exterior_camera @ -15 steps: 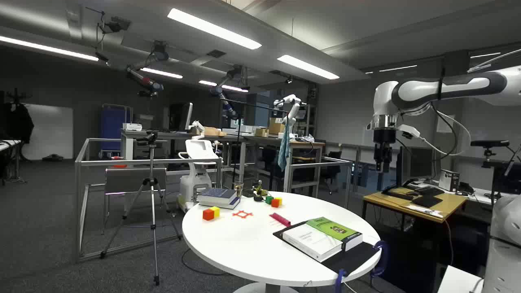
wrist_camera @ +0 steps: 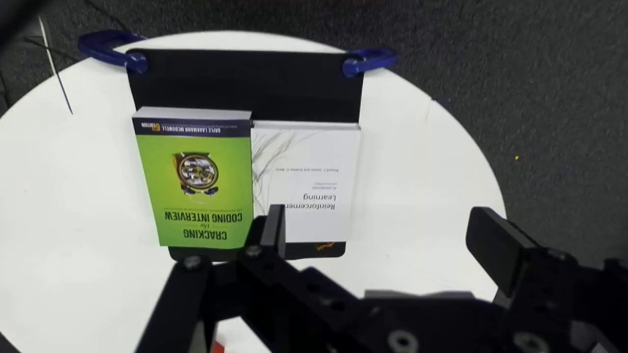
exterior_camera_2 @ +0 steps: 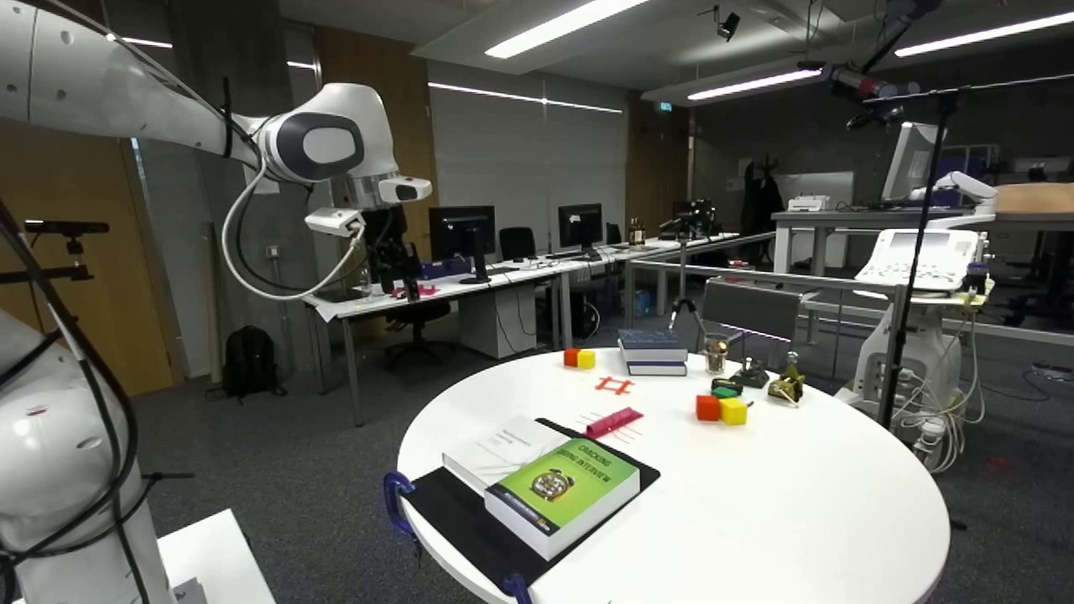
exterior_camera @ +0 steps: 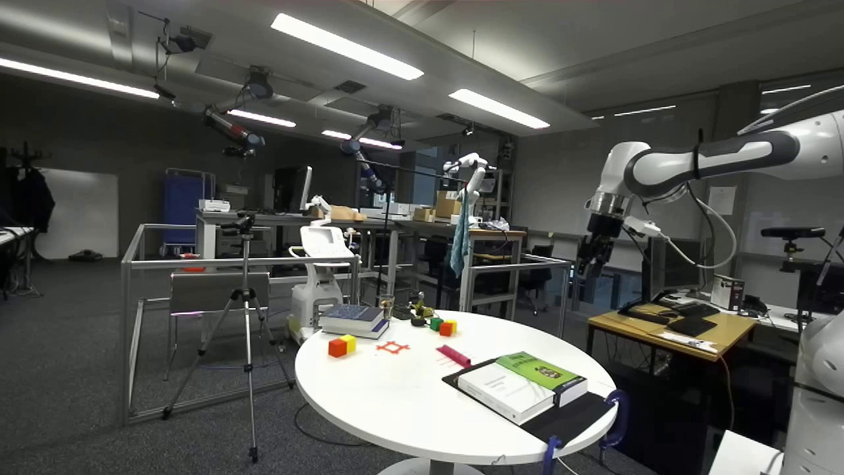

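My gripper (exterior_camera: pixel 593 265) hangs in the air well above the right side of the round white table (exterior_camera: pixel 380 396), tilted, with nothing between its fingers. In the wrist view the open fingers (wrist_camera: pixel 494 244) are spread wide, over the table's white top. A green coding book (wrist_camera: pixel 197 182) and a white book (wrist_camera: pixel 312 176) lie side by side on a black mat (wrist_camera: pixel 247 82). A pink object (exterior_camera_2: pixel 613 422) rests beyond the mat. Red and yellow blocks form one pair, seen as a red block (exterior_camera: pixel 337 348) and yellow block (exterior_camera: pixel 349 343); another red block (exterior_camera_2: pixel 707 408) and yellow block (exterior_camera_2: pixel 734 411) sit across the table.
Blue clamps (wrist_camera: pixel 371 62) grip the mat at the table edge. A stack of blue books (exterior_camera_2: pixel 652 347), a glass (exterior_camera_2: pixel 716 352), a red hash-shaped piece (exterior_camera: pixel 392 347) and small dark and brass items (exterior_camera_2: pixel 787 382) occupy the far side. Much of the white tabletop is bare.
The arm has moved left in exterior view 1, and the gripper, which pointed straight down, is now tilted. Nothing on the table has visibly moved.
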